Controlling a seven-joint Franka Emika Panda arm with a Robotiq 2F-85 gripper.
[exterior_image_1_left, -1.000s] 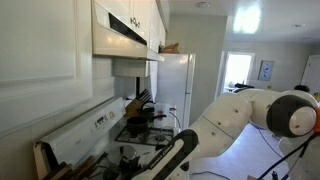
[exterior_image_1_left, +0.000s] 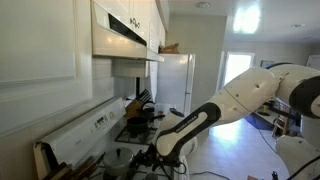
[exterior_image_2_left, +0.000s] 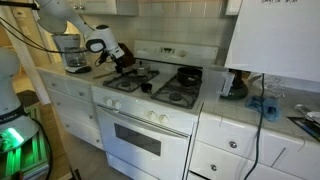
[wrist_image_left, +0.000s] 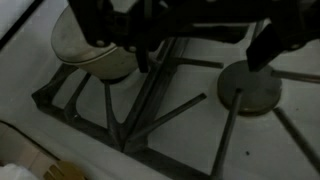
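My gripper hangs open over the stovetop, its dark fingers apart with nothing between them. Below it in the wrist view lie a black grate (wrist_image_left: 150, 110) and a round burner (wrist_image_left: 249, 88). A metal pot (wrist_image_left: 85, 45) sits on the grate to the left of the fingers, partly covered by the gripper's dark parts. In exterior view 1 that pot (exterior_image_1_left: 118, 160) appears just left of the gripper (exterior_image_1_left: 148, 160). Exterior view 2 has the arm (exterior_image_2_left: 103, 42) reaching over the left end of the stove, its fingers small there.
A black pan (exterior_image_2_left: 188, 74) occupies a back right burner. The front right burner (exterior_image_2_left: 180, 97) is bare. Wooden utensils (exterior_image_1_left: 85, 165) lie at the near left, and the back panel (exterior_image_1_left: 85, 140) rises along the wall side. Further right stretches counter (exterior_image_2_left: 235, 115) holding a blue cloth and other items.
In exterior view 1 the arm has swung rightward and away from the camera, along the stove. The pot, earlier largely hidden by the arm, now shows beside it.
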